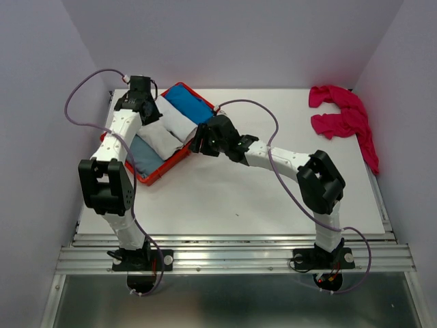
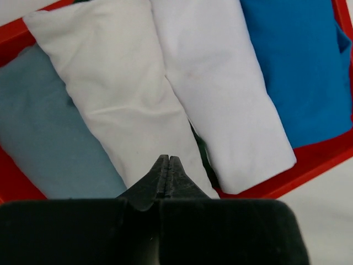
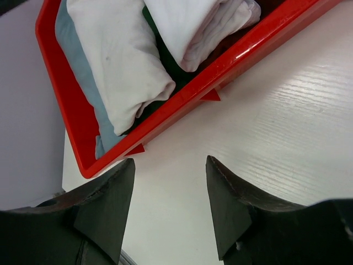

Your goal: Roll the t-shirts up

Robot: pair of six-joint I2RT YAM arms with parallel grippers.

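A red tray (image 1: 158, 173) at the back left holds folded shirts side by side: grey-blue (image 2: 55, 132), two white ones (image 2: 110, 83) (image 2: 220, 94) and bright blue (image 2: 298, 72). My left gripper is shut, above the nearer white shirt, with nothing showing between its fingers. My right gripper stands open just outside the tray's right edge over bare table, nothing between its fingers. A crumpled red shirt (image 1: 341, 123) lies at the back right.
The white table (image 1: 266, 198) is clear in the middle and front. Grey walls (image 1: 48, 150) stand close at the back and both sides.
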